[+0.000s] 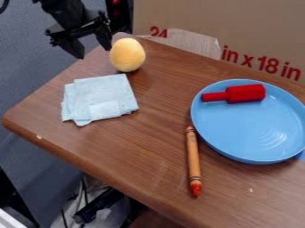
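My black gripper [81, 43] hangs at the upper left, above and beyond the table's edge, beside a yellow round object [127, 55] on the table. Its fingers point downward, and whether they are open or shut is hard to tell. A folded pale blue cloth [98, 99] lies below it. On the right, a blue plate [251, 134] holds a red cylinder with a handle [244, 93]. An orange crayon [193, 162] lies left of the plate.
A cardboard box [226, 27] stands along the back of the table [119, 156]. The centre and front middle of the tabletop are mostly clear. A drop to the floor lies beyond the left edge.
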